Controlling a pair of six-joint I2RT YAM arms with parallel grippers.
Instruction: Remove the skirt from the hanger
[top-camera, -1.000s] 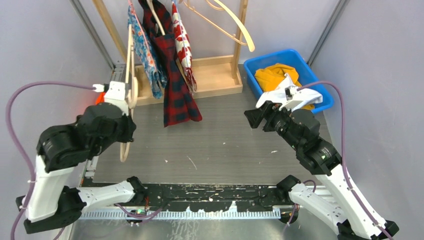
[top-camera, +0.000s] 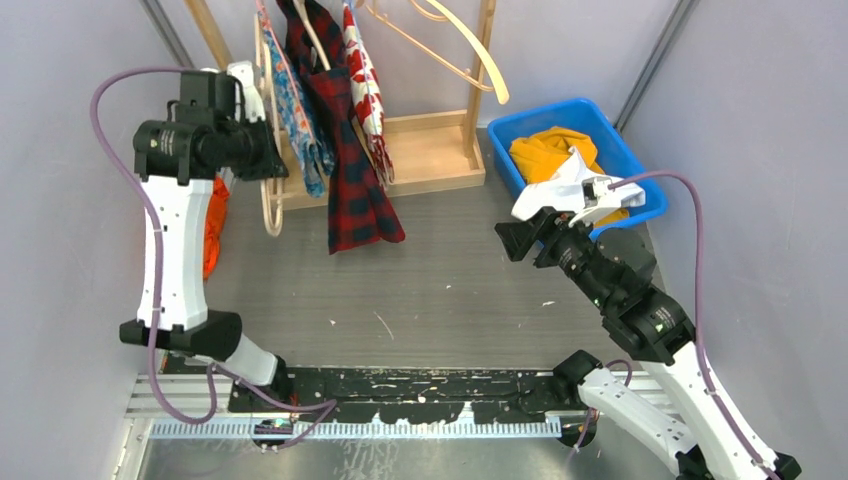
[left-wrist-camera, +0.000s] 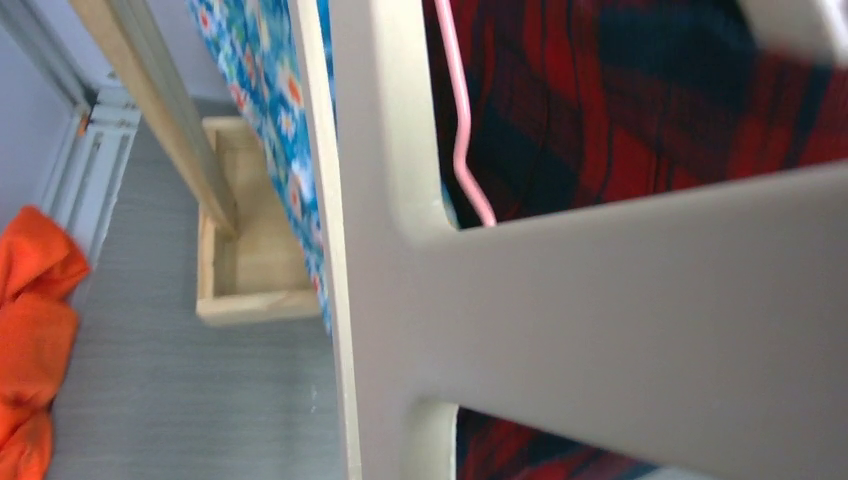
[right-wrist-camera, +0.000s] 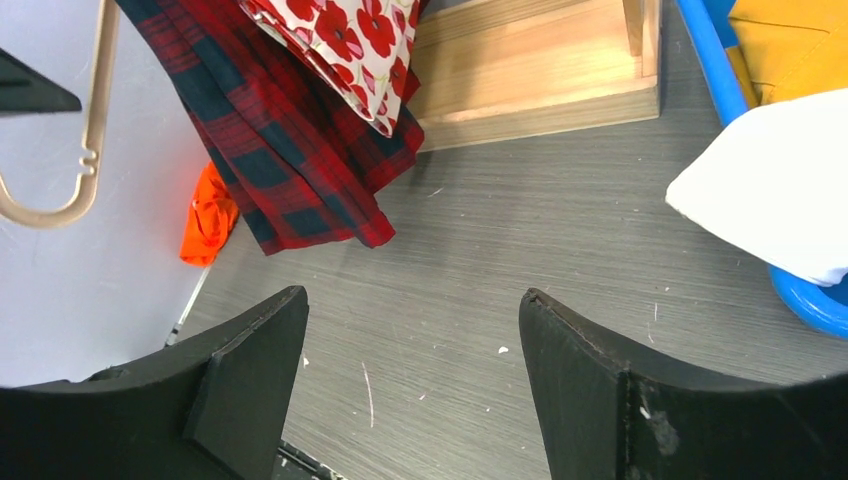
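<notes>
The red-and-navy plaid garment (top-camera: 355, 190) hangs on the rack between a blue floral cloth (top-camera: 295, 110) and a red-and-white floral cloth (top-camera: 365, 90). My left gripper (top-camera: 270, 160) is shut on a pale wooden hanger (top-camera: 272, 210), which has no cloth on its lower end and stands left of the garments. The hanger (left-wrist-camera: 600, 320) fills much of the left wrist view, hiding the fingers. My right gripper is part open over the floor, left of the blue bin, nothing between its fingers.
A wooden rack base (top-camera: 430, 175) stands at the back. The blue bin (top-camera: 645, 185) at right holds yellow and white cloths. An orange cloth (left-wrist-camera: 30, 350) lies at far left. The middle of the floor (top-camera: 420, 300) is clear.
My left arm has moved toward the back with the hanger, up beside the hanging cloths. The right arm has shifted slightly down and right in the top view.
</notes>
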